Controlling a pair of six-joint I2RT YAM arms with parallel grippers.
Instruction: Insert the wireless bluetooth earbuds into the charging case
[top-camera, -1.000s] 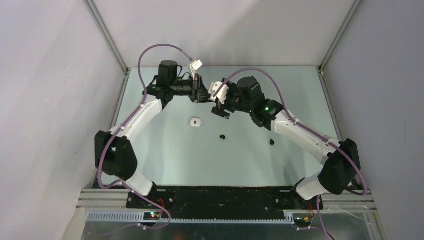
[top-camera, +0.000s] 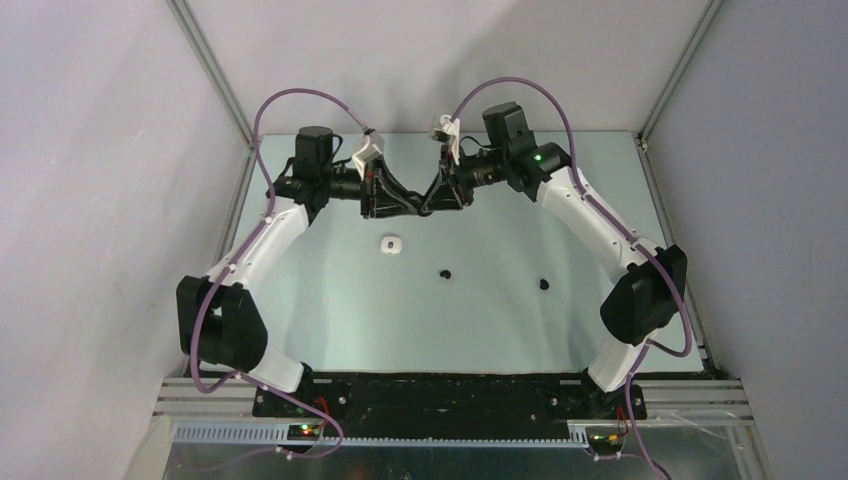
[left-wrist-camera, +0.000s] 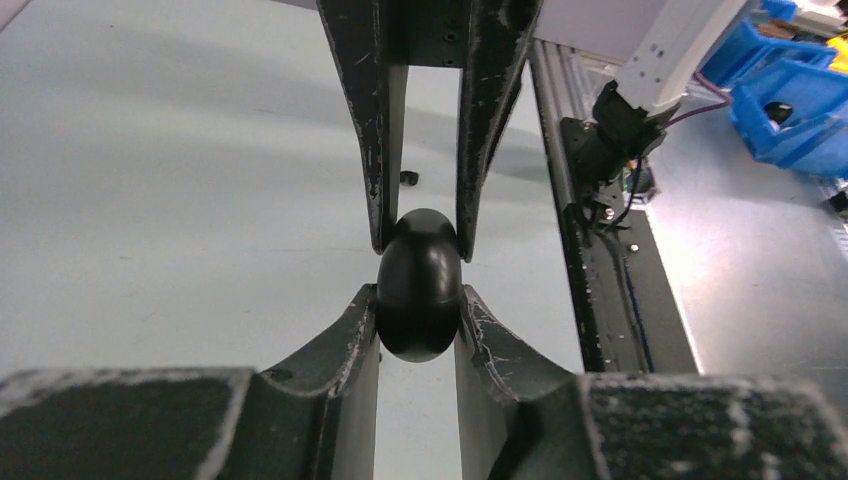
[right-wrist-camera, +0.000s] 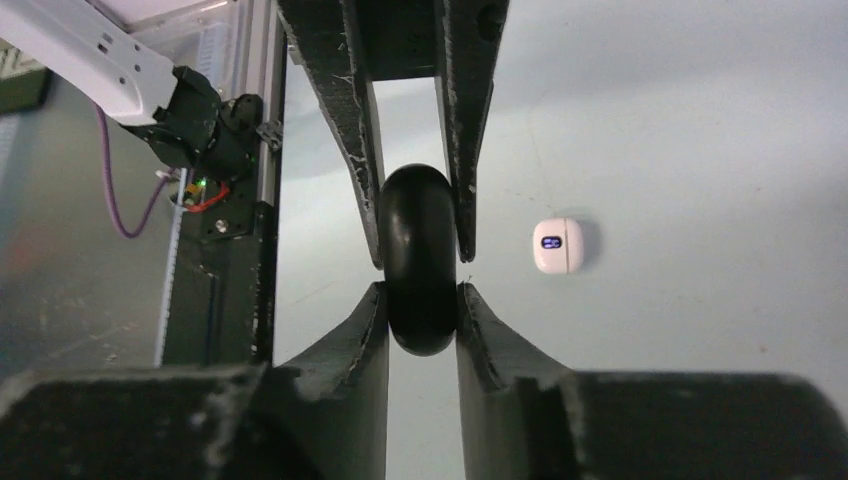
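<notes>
A glossy black oval charging case (left-wrist-camera: 418, 290) is held in the air at the top middle, between my left gripper (top-camera: 409, 208) and my right gripper (top-camera: 437, 206), which face each other. My left gripper is shut on the case. The right gripper's fingertips lie against the case's sides in the right wrist view; whether they grip it is unclear. Two small dark pieces (top-camera: 445, 274), likely the earbuds, lie apart on the mat.
A white case with a small display (right-wrist-camera: 558, 246) lies on the mat (top-camera: 350, 300) left of centre. The front of the mat is clear. Both arms occupy the back middle.
The right arm has swung up and back and turned its gripper toward the left one, closing the gap to the case. The left arm shifted slightly left.
</notes>
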